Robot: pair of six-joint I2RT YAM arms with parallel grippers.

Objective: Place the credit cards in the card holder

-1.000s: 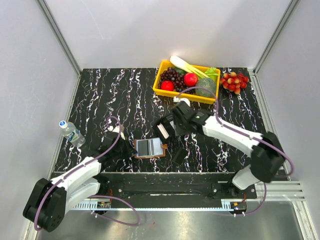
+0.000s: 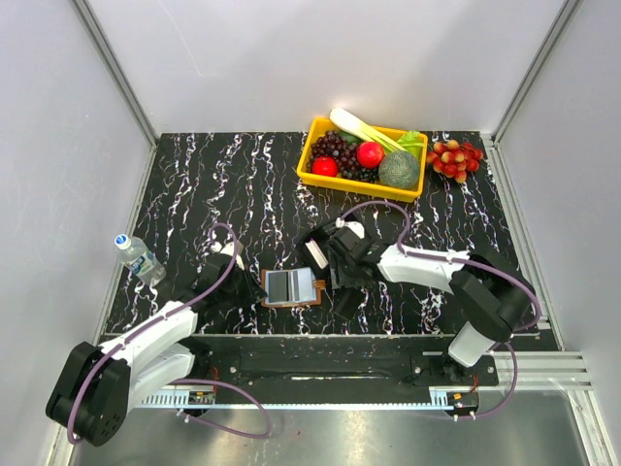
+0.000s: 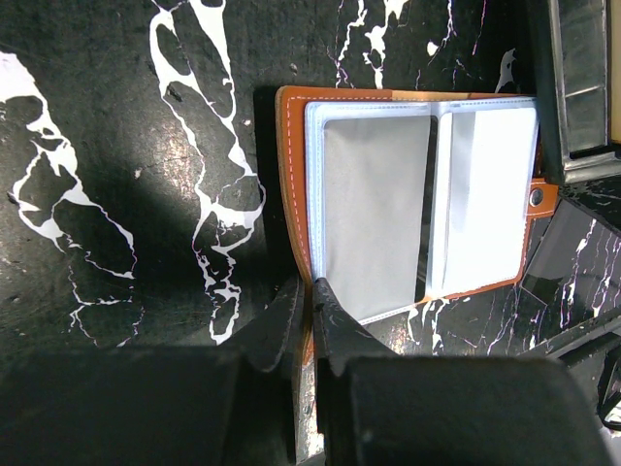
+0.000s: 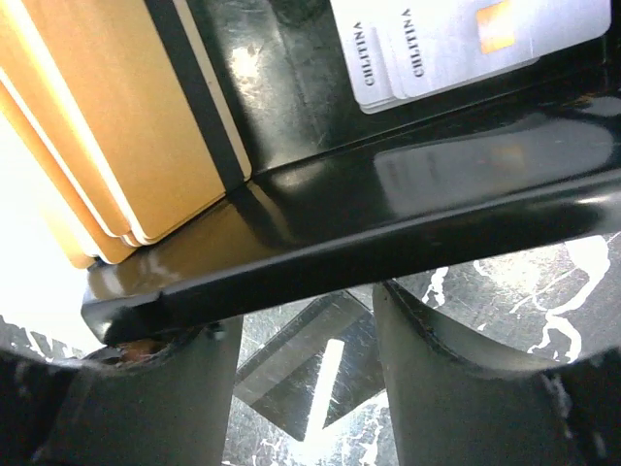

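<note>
The brown card holder (image 3: 293,165) lies spread on the dark table with its clear sleeves (image 3: 378,204) facing up. At its left edge, my left gripper is shut on the holder's rim. A dark card (image 4: 335,374) with a bright glare streak lies flat on the table, right of the holder in the top view. My right gripper is part open above that card, its fingers (image 4: 403,340) apart and nothing held between them. A black tray (image 4: 388,243) holds gold cards (image 4: 146,126) and silver cards (image 4: 466,44).
The tray's near wall stands close in front of my right fingertips. A yellow basket (image 2: 309,177) of fruit and vegetables is at the back, with red grapes (image 2: 454,158) beside it. A water bottle (image 2: 142,260) stands at the left. Bare table lies on the right.
My right arm has swung from beside the tray toward the table's front, coming closer to the dark card. The left arm and the holder look still.
</note>
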